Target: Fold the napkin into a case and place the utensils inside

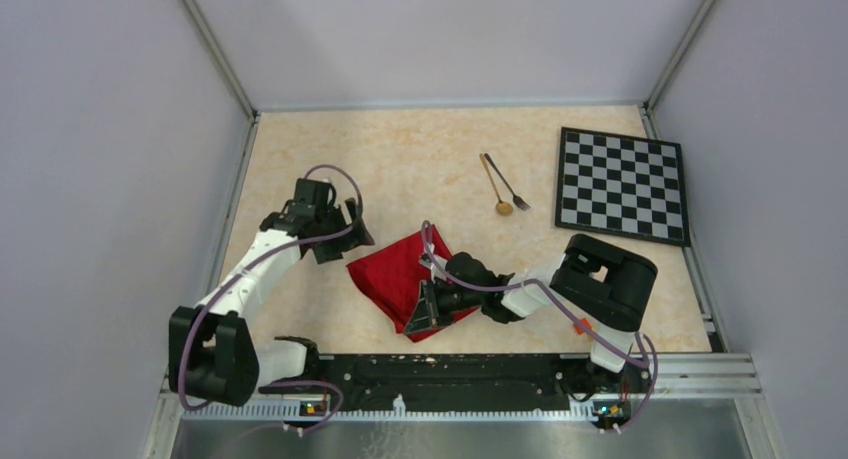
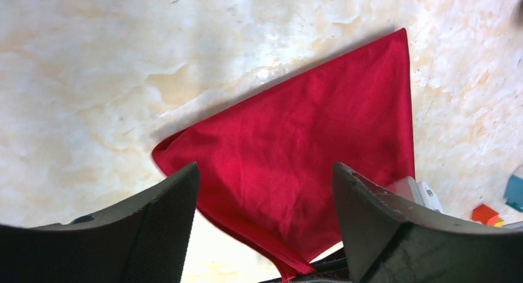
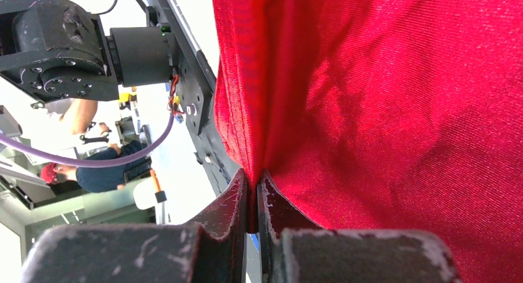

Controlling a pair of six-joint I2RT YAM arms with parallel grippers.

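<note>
The red napkin (image 1: pixel 390 269) (image 2: pixel 296 141) lies at the front middle of the table with a folded edge along one side. My right gripper (image 1: pixel 418 324) is shut on that folded edge near the front, red cloth running between its fingers. My left gripper (image 1: pixel 355 234) is open above and left of the napkin, nothing between its fingers. Behind the napkin to the right, a gold-coloured spoon (image 1: pixel 502 206) and a fork (image 1: pixel 518 201) lie on the bare tabletop.
A checkered board (image 1: pixel 618 182) fills the back right of the table (image 1: pixel 420 159). Small coloured blocks (image 2: pixel 484 214) lie to the right of the napkin. The back left of the tabletop is mostly clear.
</note>
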